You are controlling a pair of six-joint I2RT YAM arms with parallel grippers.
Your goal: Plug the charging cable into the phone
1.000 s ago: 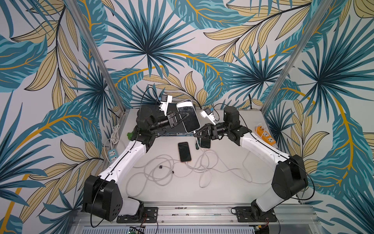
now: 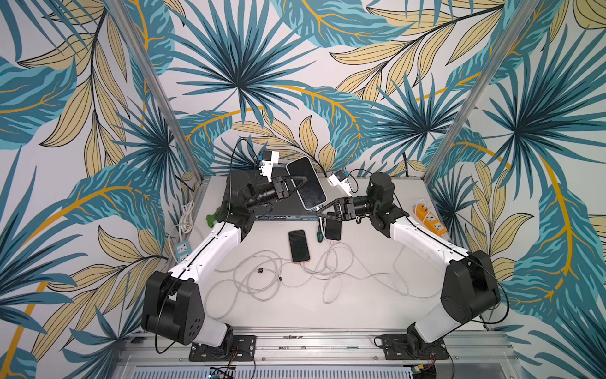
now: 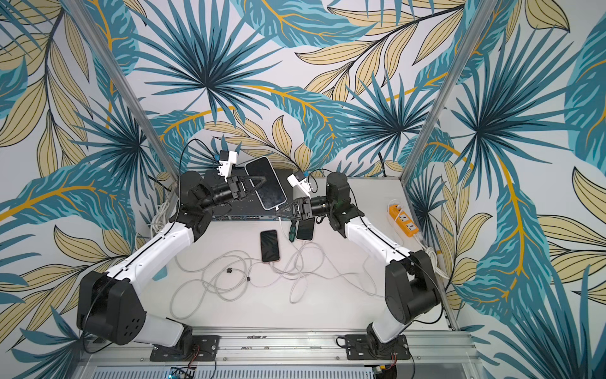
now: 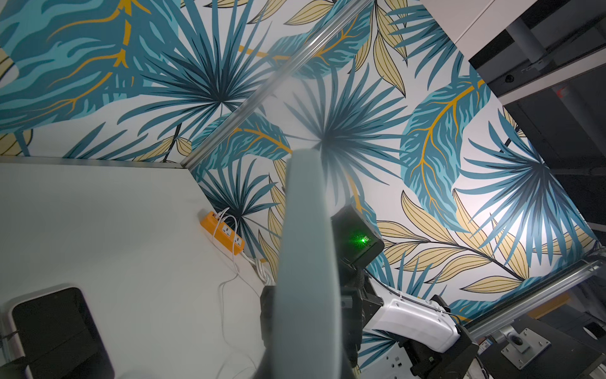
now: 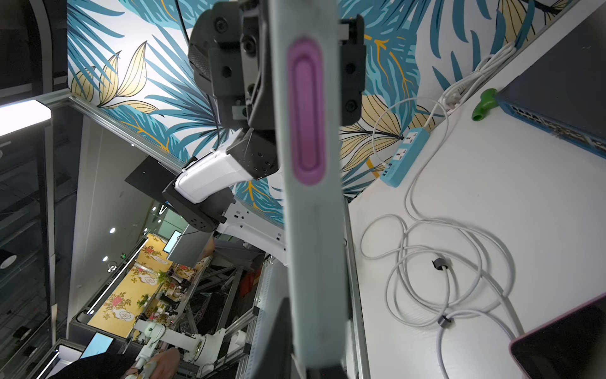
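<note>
My left gripper (image 2: 304,182) is shut on a large phone (image 2: 307,189) with a dark screen and pale rim, held tilted above the back of the table. At the phone's lower end my right gripper (image 2: 321,212) is shut on the white charging cable; its small white plug (image 3: 277,207) shows right by the phone's bottom edge. Whether the plug is inside the port or only against it, I cannot tell. The cable hangs down below the right fingers. In both wrist views a blurred pale bar covers the middle and hides the fingertips.
A reddish-edged phone (image 2: 299,245) and a smaller dark phone (image 2: 333,229) lie on the table. Loose cable loops (image 2: 249,278) spread over the front. A dark flat box (image 3: 243,208) stands behind. An orange power strip (image 2: 430,219) and a blue one (image 2: 182,250) sit at the sides.
The held phone has shifted slightly right and its tilt has changed. My left arm has moved a little; the right gripper has risen slightly. The white plug now shows at the phone's lower edge.
</note>
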